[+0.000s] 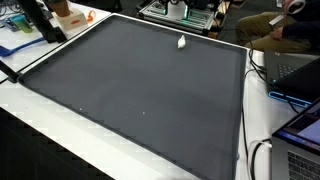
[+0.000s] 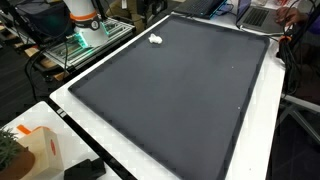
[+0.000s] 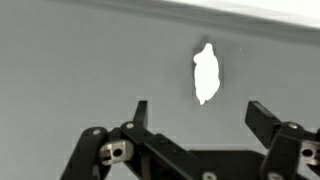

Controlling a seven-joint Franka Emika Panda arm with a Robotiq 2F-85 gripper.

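A small white object, slim with a narrow tip, lies on the dark grey board in the wrist view. My gripper is open above the board, its two black fingers wide apart and nothing between them. In that picture the white object sits just beyond the fingertips, a little right of the middle. Exterior view 1 has the same white object near the board's far edge, close to the robot base. From the other side, exterior view 2 shows the white object near the board's upper left edge.
The rest of the grey board is bare. Laptops stand along the right side in exterior view 1. A potted plant and an orange-and-white item are at the lower left of exterior view 2.
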